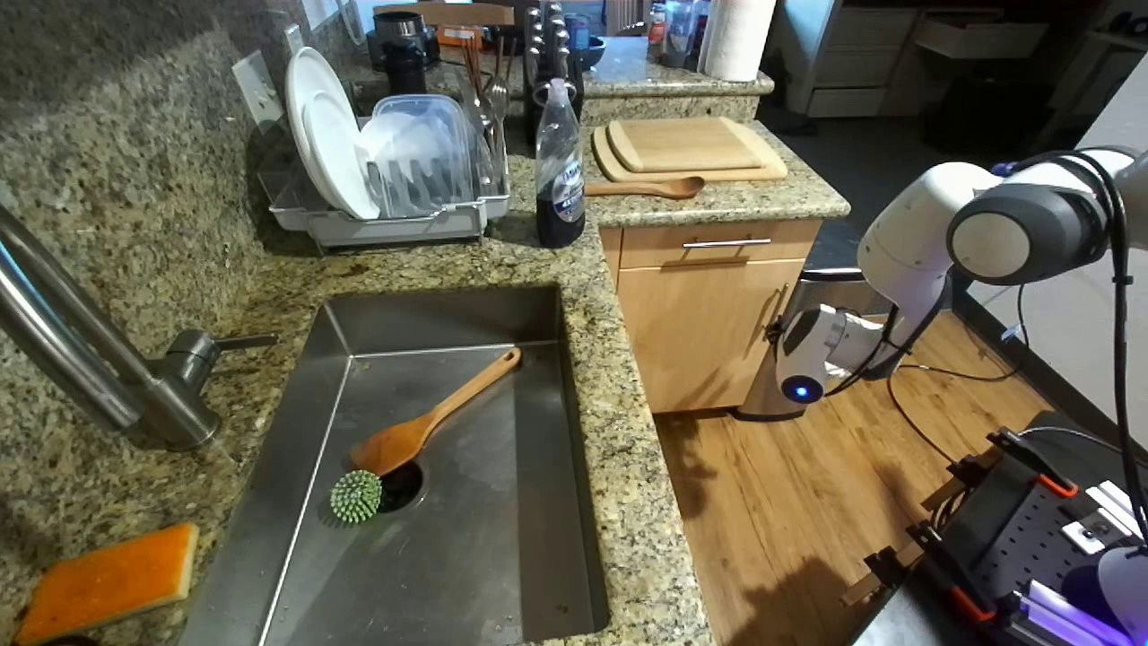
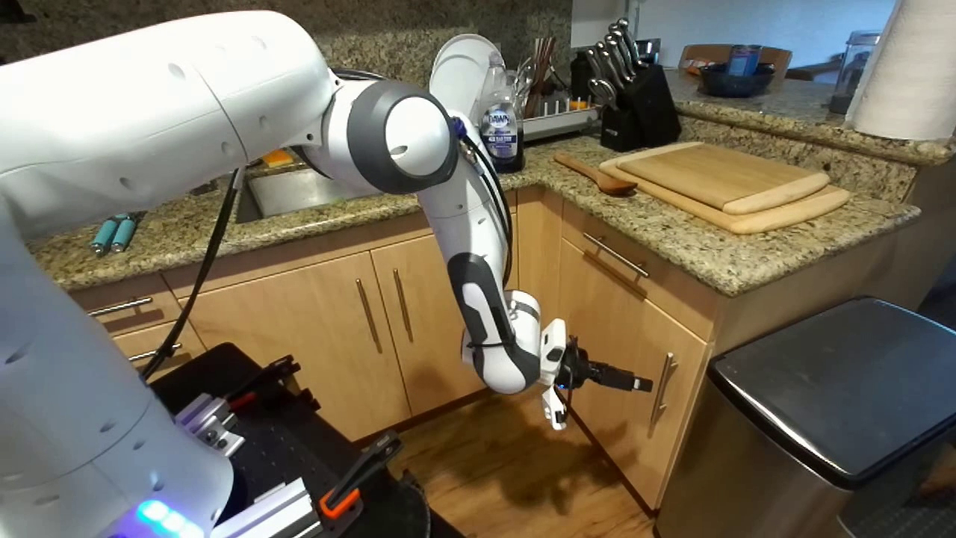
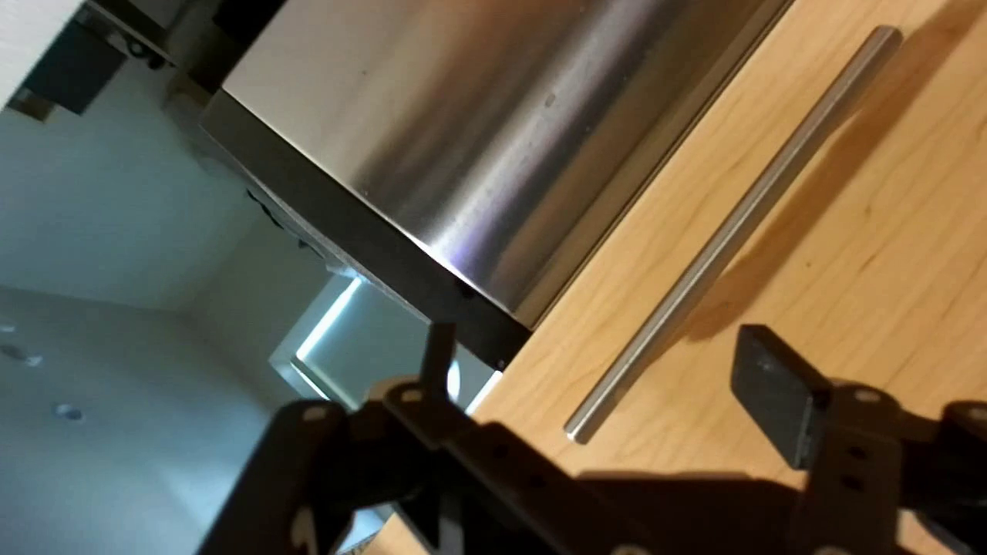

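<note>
In the wrist view, a long metal bar handle (image 3: 731, 236) runs diagonally across a light wood cabinet door (image 3: 888, 240). My gripper is open, with one black finger on either side of the handle's lower end. The fingers look apart from the bar, and nothing is held. From the second exterior view, the gripper (image 2: 647, 385) points at the door, close to its vertical handle (image 2: 661, 391). The cabinet door (image 2: 618, 359) is closed. How far the fingertips are from the door is hard to judge.
A steel trash bin (image 2: 824, 394) stands right beside the cabinet door. Above the door are a drawer handle (image 2: 615, 255) and the granite countertop edge (image 2: 663, 251). Open floor (image 2: 466, 457) lies below the arm.
</note>
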